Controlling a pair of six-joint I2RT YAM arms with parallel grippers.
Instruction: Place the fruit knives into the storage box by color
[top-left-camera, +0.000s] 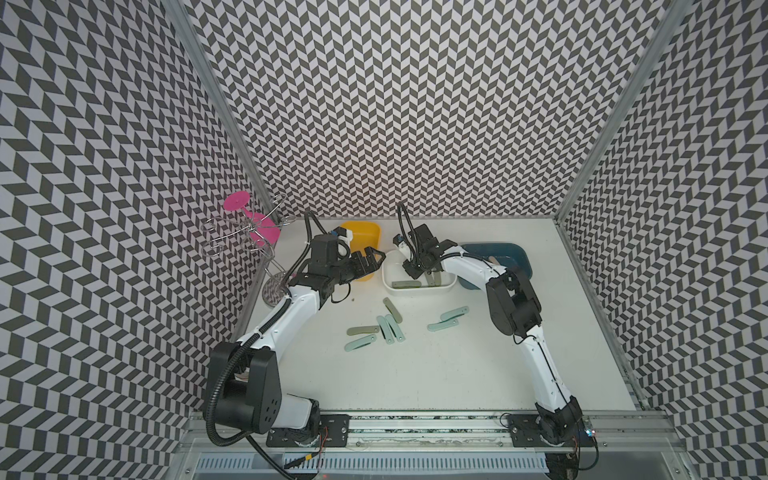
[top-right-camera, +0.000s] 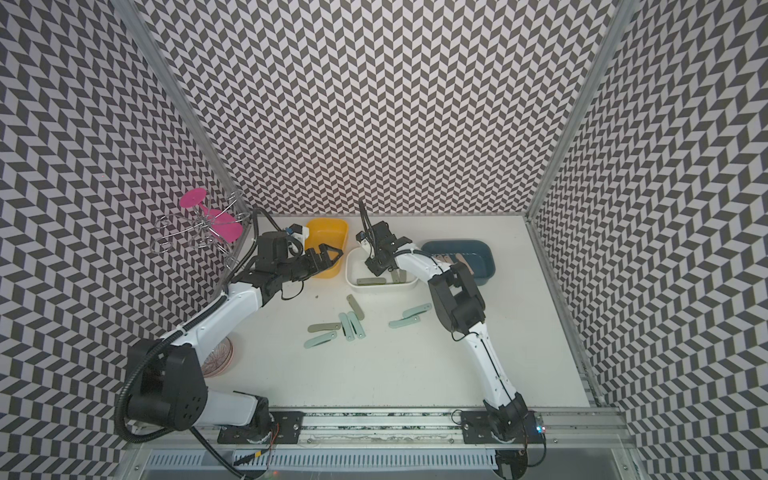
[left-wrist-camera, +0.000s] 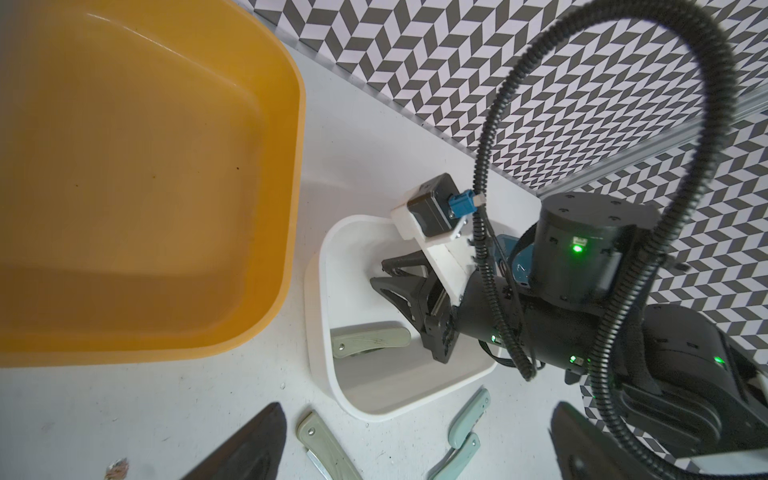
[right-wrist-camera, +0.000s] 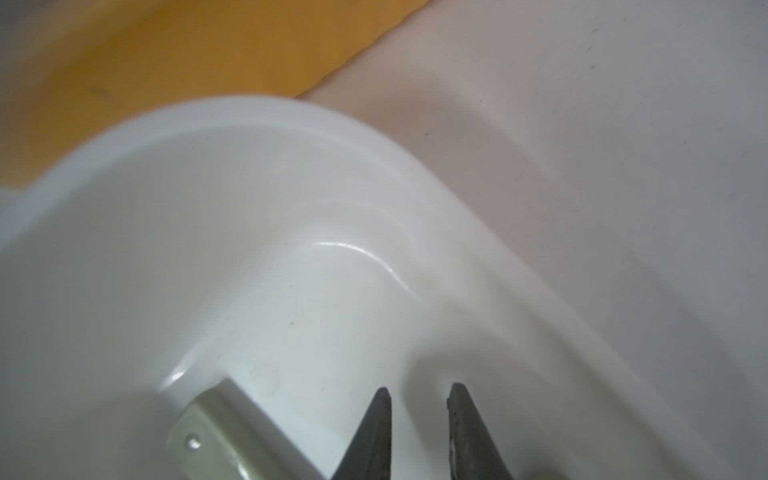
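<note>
The white box (left-wrist-camera: 324, 312) holds olive knives (left-wrist-camera: 370, 338) along its bottom. My right gripper is down inside this box; its fingertips are slightly apart, with nothing visible between the tips, and what lies deeper in the fingers is hidden. My left gripper (top-left-camera: 373, 257) stands open over the yellow box's front edge. Olive knives (top-left-camera: 392, 309) and mint knives (top-left-camera: 385, 329) lie loose on the table in front of the boxes, with another mint pair (top-left-camera: 442, 324) to the right.
The yellow box (left-wrist-camera: 152, 176) is empty at back left, the dark blue box (top-right-camera: 472, 260) at back right holds pinkish items. A wire rack with pink discs (top-left-camera: 264, 229) stands at the left. The front of the table is mostly clear.
</note>
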